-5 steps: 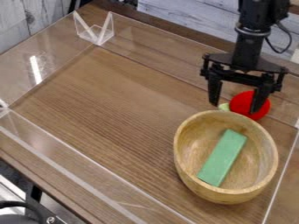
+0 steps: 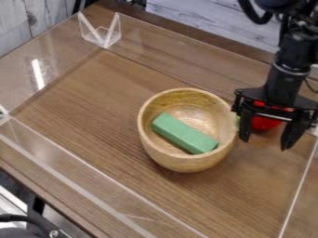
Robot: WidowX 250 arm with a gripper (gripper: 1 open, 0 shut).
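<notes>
My black gripper is low at the right, open, over a red object that it partly hides. A wooden bowl lies just left of it, holding a green block.
A clear plastic piece sits at the upper left of the wooden table. The table's left and front right are otherwise clear. A pale border runs along the back.
The bowl has moved left and back, with the green block turned the other way. My gripper has come lower, toward the front.
</notes>
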